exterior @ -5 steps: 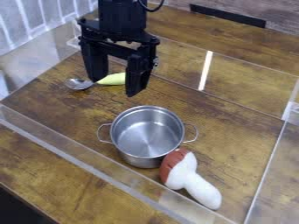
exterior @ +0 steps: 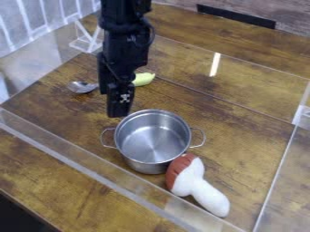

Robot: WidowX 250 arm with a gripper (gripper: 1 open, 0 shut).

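Note:
My black gripper (exterior: 119,100) hangs above the wooden table, just up and left of a steel pot (exterior: 152,143) with two side handles. Its fingers point downward, open, with nothing visible between them. A white and red mushroom-shaped toy (exterior: 198,188) lies right of and below the pot. A metal spoon or ladle (exterior: 82,87) lies behind and left of the gripper, and a pale green vegetable-like object (exterior: 143,79) lies behind it, partly hidden by the arm.
Clear walls or edges (exterior: 43,131) border the work area on the left and right. The wooden surface (exterior: 230,109) at the right and back is mostly free.
The arm has come lower and narrowed in view, its gripper turning sideways and uncovering the right end of the green object. The objects on the table have not moved.

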